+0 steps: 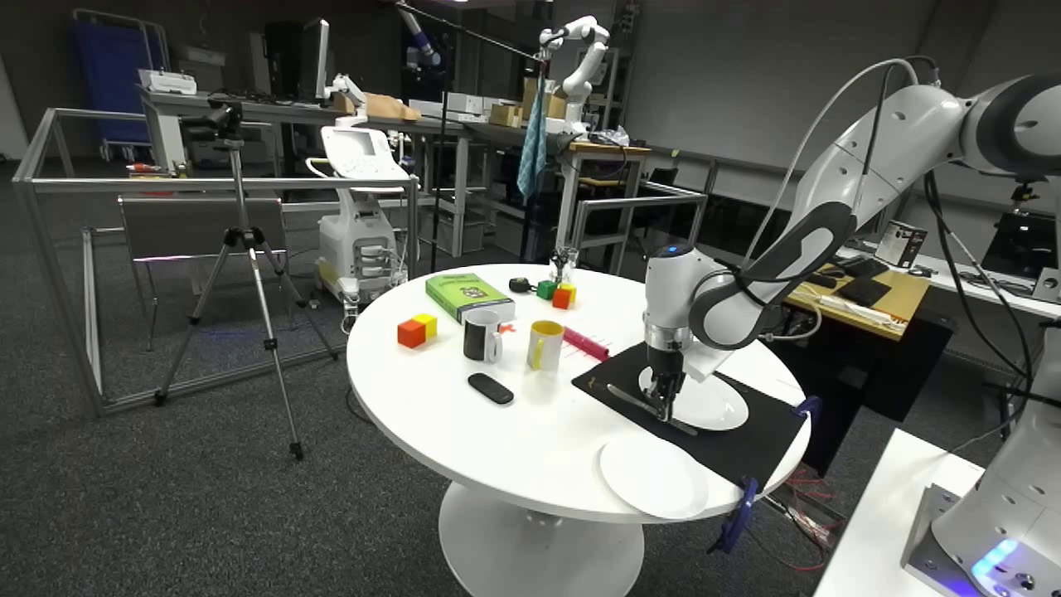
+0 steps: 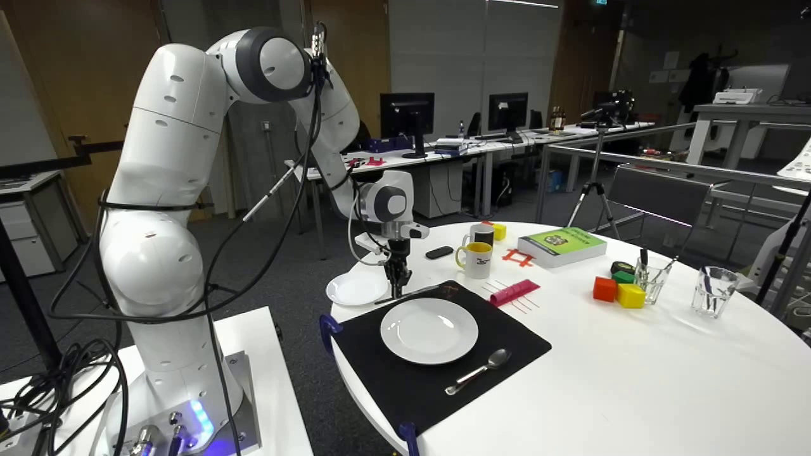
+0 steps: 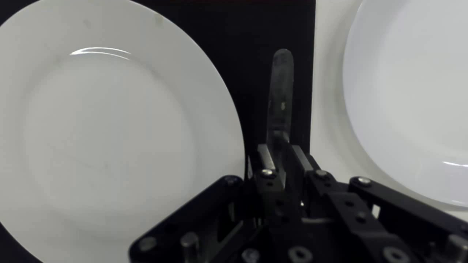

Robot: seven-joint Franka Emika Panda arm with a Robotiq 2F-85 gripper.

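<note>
My gripper is shut on a metal knife (image 3: 280, 94), whose blade points away from the fingers in the wrist view. Below the knife lies the black placemat (image 3: 237, 26), close to its edge; whether the knife touches the mat I cannot tell. To one side, a white plate (image 3: 109, 140) rests on the mat, its rim just beside the fingers. A spoon (image 2: 479, 372) lies on the mat at the plate's other side, seen in exterior view 2. Off the mat sits a second white plate (image 1: 653, 476), on the bare table.
Mugs (image 1: 545, 347), a black remote-like object (image 1: 490, 388), a green book (image 1: 469, 297), coloured blocks (image 2: 617, 292) and glasses (image 2: 713, 292) stand farther away. Blue clamps (image 1: 736, 516) grip the table edge by the mat. The front left of the table is clear.
</note>
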